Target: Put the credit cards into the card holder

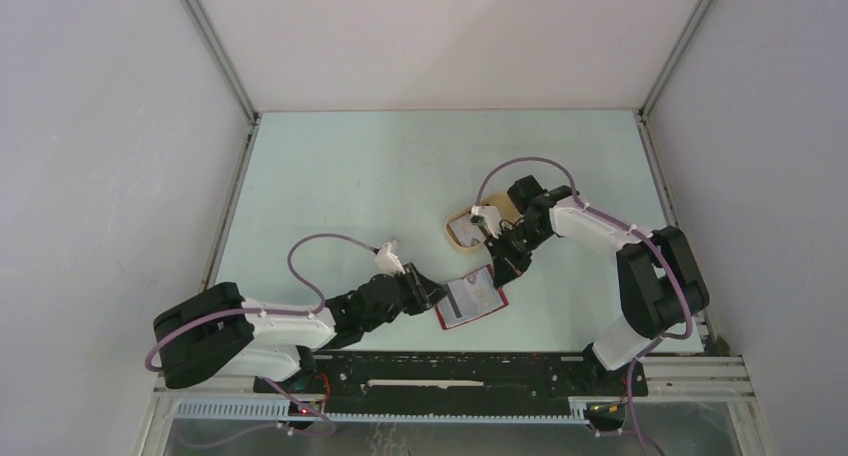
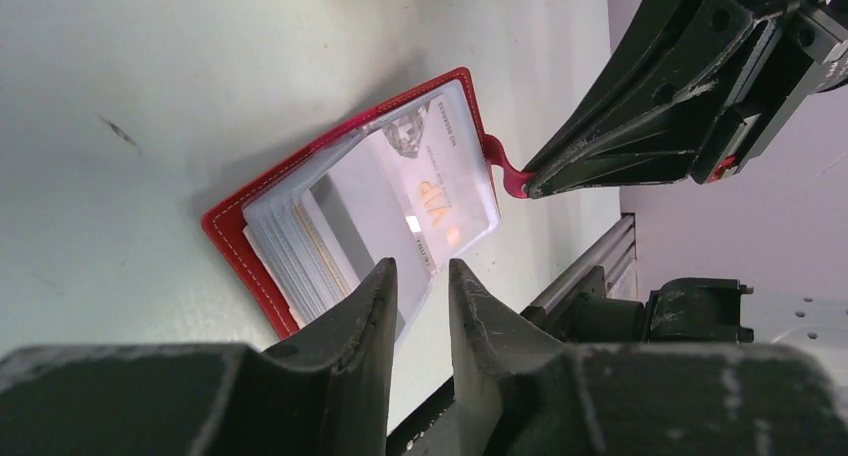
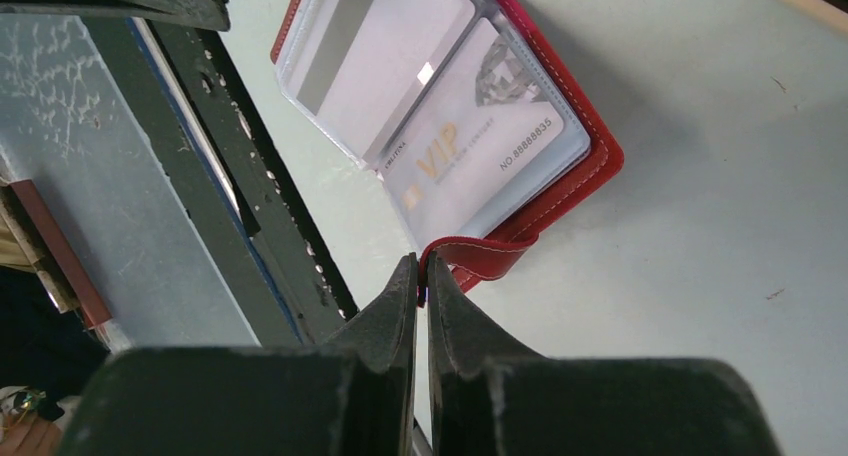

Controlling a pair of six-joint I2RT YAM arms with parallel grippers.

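The red card holder [image 1: 473,298] lies spread on the table, its clear sleeves [image 2: 350,216] uppermost. A pale card with "VIP" lettering [image 3: 470,156] shows in a sleeve, beside a white card with a grey stripe [image 3: 375,61]. My right gripper is shut on the holder's red strap [image 3: 490,258], at its right end. At the left end hovers my left gripper. Its fingers stand a small way apart, with a sleeve edge and table seen through the gap; whether they grip anything cannot be made out.
Behind the holder, a tan tray [image 1: 454,235] holds a pale card [image 1: 466,230]; the right arm covers part of it. The table [image 1: 330,176] is bare at the back and left. Its front edge lies close below the holder.
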